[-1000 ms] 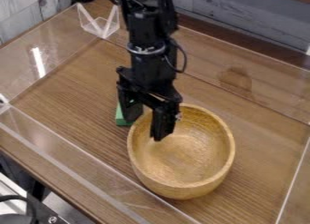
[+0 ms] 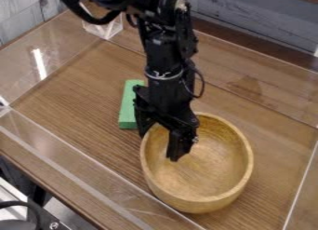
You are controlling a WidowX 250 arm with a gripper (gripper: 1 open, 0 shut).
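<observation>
The black arm hangs from the top centre, its gripper point(image 2: 165, 136) low over the left part of a tan oval bowl point(image 2: 211, 178), fingers open near the rim. Whether they touch the bowl I cannot tell. A green block point(image 2: 129, 101) lies on the wooden table just left of the arm, behind the bowl and partly hidden by the arm.
A clear plastic container point(image 2: 104, 27) stands at the back left near the wall. The table point(image 2: 62, 103) is otherwise clear to the left and right. Black cables lie at the bottom left corner.
Over the last second the gripper has moved slightly forward, down toward the bowl. The bowl has shifted a little to the right, and the green block shows more.
</observation>
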